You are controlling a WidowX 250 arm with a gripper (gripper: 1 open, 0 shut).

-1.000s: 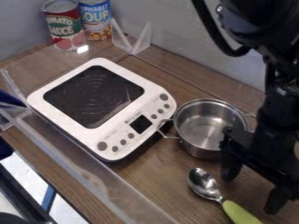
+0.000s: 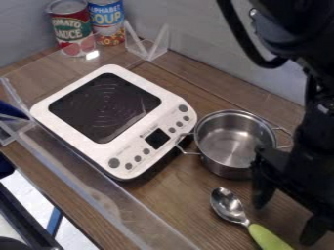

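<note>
A white portable cooktop (image 2: pixel 113 121) with a black top lies left of centre. Beside it on the right sits a steel pot (image 2: pixel 229 142) with two handles. A spoon (image 2: pixel 229 206) with a green handle lies in front of the pot. My black gripper (image 2: pixel 287 207) is low at the right edge, right of the spoon and just in front of the pot, with its fingers pointing down, apart, and nothing visible between them.
Two cans (image 2: pixel 72 25) stand in the back left corner near clear plastic pieces. A wall runs along the back, and a clear strip borders the counter's front left edge. Bare wood (image 2: pixel 177 200) lies left of the spoon.
Over the last second my gripper and arm have shifted slightly at the right. The cooktop, pot and spoon look unmoved.
</note>
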